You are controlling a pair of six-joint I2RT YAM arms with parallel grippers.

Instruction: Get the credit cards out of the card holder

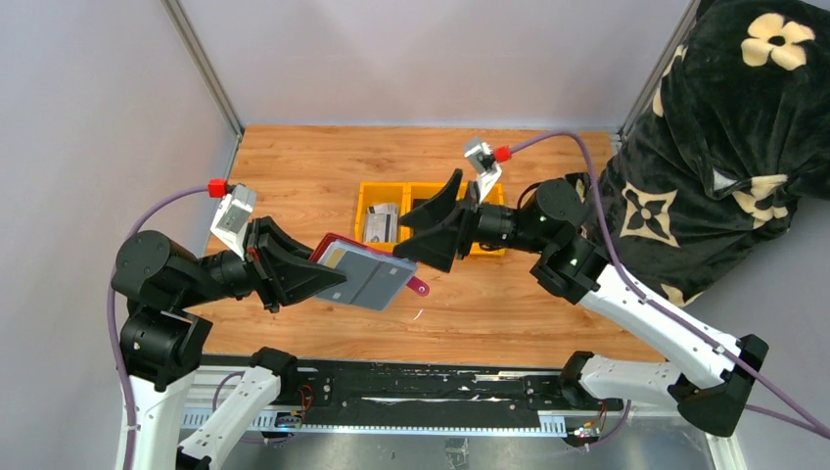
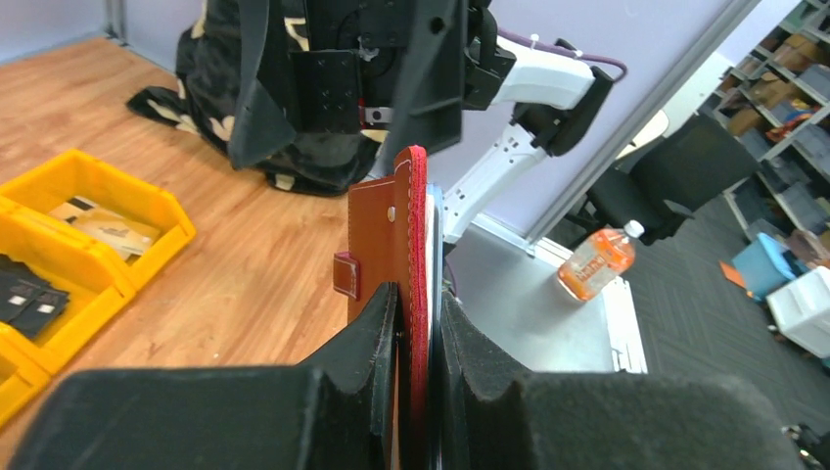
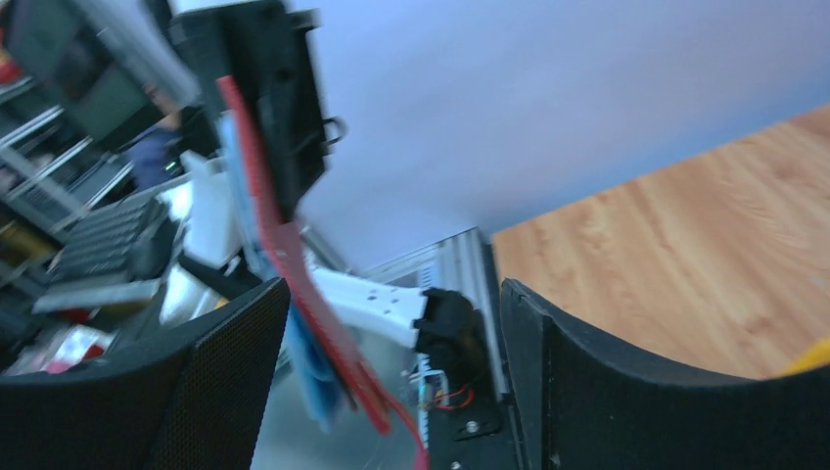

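The card holder (image 1: pixel 367 274), red-brown leather with grey-blue card sleeves, is held up in the air in my left gripper (image 1: pixel 299 269), which is shut on it; in the left wrist view it stands edge-on (image 2: pixel 382 230) between the fingers. My right gripper (image 1: pixel 440 220) hangs at the right end of the holder, open, its fingers apart. In the right wrist view the holder (image 3: pixel 284 255) appears blurred on the left, its lower part between the right gripper's open fingers (image 3: pixel 666 421).
Yellow bins (image 1: pixel 364 196) on the wooden table (image 1: pixel 294 166) hold cards and dark items. A dark patterned plush bundle (image 1: pixel 724 127) fills the right side. The table's front middle is clear.
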